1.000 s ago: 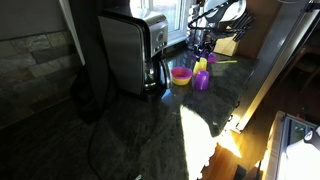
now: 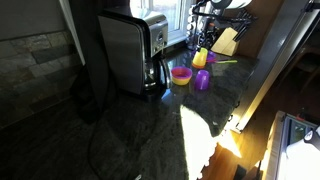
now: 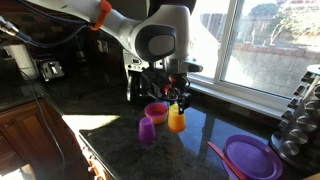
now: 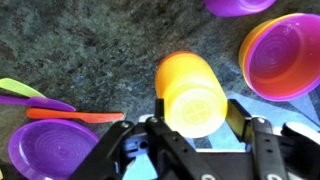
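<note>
An orange-yellow cup (image 4: 193,105) is upside down, its base facing the camera between the fingers of my gripper in the wrist view. The fingers stand part open, close to either side of the base; whether both touch it is unclear. In the second exterior view the gripper (image 3: 176,88) is just above the same cup (image 3: 177,118). The first exterior view shows the cup (image 2: 200,59) small, beneath the arm.
Close by are a purple cup (image 3: 147,130) and a pink bowl (image 3: 158,115) with a yellow one. A purple plate (image 3: 248,155) with a red utensil (image 3: 227,160) lies to the right. A coffee maker (image 2: 138,50) stands on the counter, whose front is clear.
In exterior view 1, the arm has shifted slightly up. The orange-yellow cup appears a little higher and larger than before. The purple cup and bowls have not moved.
</note>
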